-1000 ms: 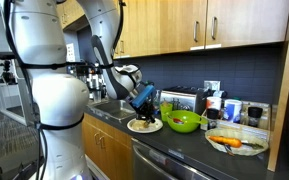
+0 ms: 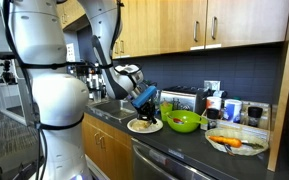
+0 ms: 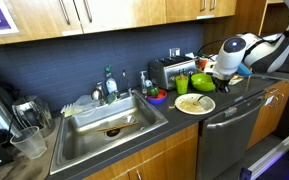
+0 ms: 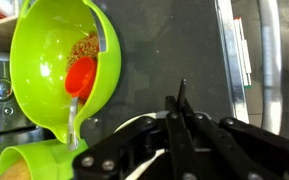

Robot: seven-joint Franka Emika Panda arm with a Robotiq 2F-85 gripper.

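Observation:
My gripper appears shut, its dark fingers meeting in a narrow tip; whatever is between them is not discernible. It hangs low above a white plate (image 2: 139,128) on the counter, with something yellowish on it. In the wrist view, the plate's pale rim shows beneath the gripper. To the upper left there is a green bowl (image 4: 29,75) with brown grains and a red spoon (image 4: 80,76) inside. Exterior view 2 also shows the white plate (image 3: 188,112) in front of the green bowl (image 3: 202,80).
A green cup (image 4: 49,158) stands close to the bowl. Farther right, a basket with a carrot in it sits on the counter. The sink (image 3: 114,128) is on the plate's other side. A toaster (image 3: 169,73) stands by the wall.
The arm and gripper stay nearly in place over the plate. The bowl, cup and carrot have not visibly moved.

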